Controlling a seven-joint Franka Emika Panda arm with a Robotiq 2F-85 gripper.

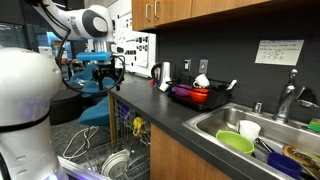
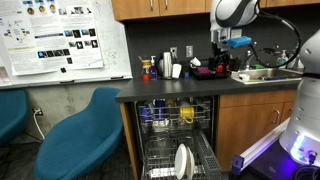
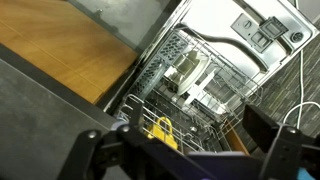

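Note:
My gripper (image 1: 112,82) hangs near the counter's front edge at the dishwasher side. In the wrist view the gripper is open, its two dark fingers wide apart with nothing held. Below it the open dishwasher shows a yellow item (image 3: 163,132) in the upper rack, between the fingers in the picture but well beneath them. The pulled-out lower rack (image 2: 160,165) holds white plates (image 2: 184,160) standing on edge. Blue and dark items (image 2: 157,109) sit in the upper rack, too small to tell apart.
The dark counter (image 1: 170,112) carries a black dish rack with a red bowl (image 1: 200,96) and a kettle (image 1: 165,73). The sink (image 1: 225,122) holds a green bowl (image 1: 234,141). Blue chairs (image 2: 88,135) stand left of the dishwasher. Mid-counter has free room.

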